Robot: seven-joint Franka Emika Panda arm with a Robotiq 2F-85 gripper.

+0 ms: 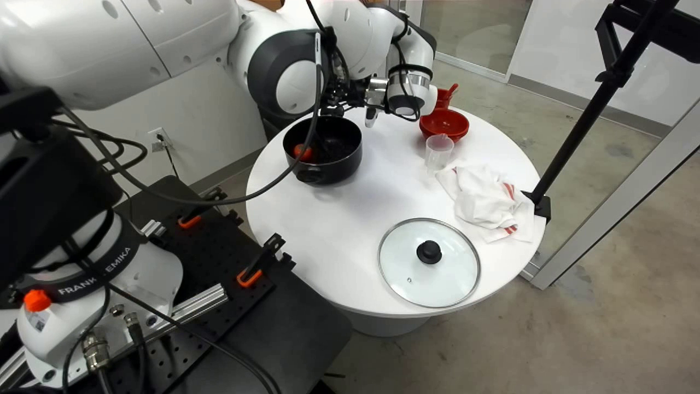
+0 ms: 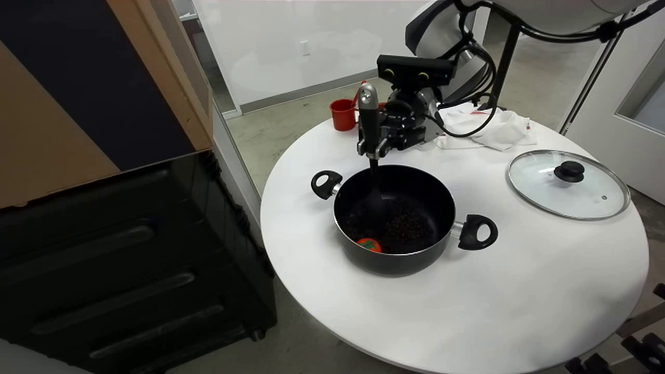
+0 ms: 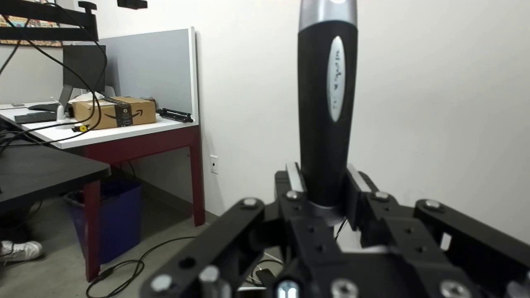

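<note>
My gripper is shut on the thick black handle of a utensil, which stands upright between the fingers in the wrist view. From exterior view 2, the utensil's dark shaft runs down into a black two-handled pot, its lower end inside among small dark bits. A red, round tomato-like item with a green patch lies in the pot near the front wall. In exterior view 1 the arm and a cable partly cover the pot, and the fingertips are hard to make out.
A glass lid with a black knob lies flat on the white table. Red bowls, a clear cup and a white cloth occupy the far right side. A red cup stands behind the pot.
</note>
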